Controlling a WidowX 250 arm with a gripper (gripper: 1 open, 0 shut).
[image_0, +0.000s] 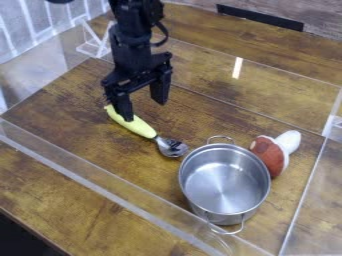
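A black arm reaches down from the top of the view, its gripper (139, 100) open, with dark fingers spread just above and beside the yellow handle of a spoon or ladle. The yellow handle (127, 119) lies on the wooden table, slanting down to the right to a metal head (171, 146). Whether a fingertip touches the handle cannot be told.
A steel pot (222, 182) stands at the lower right. Beside it lies a red and white object (270, 155), perhaps a toy mushroom. Clear plastic walls edge the work area. The table (80, 190) is bare at the left and back right.
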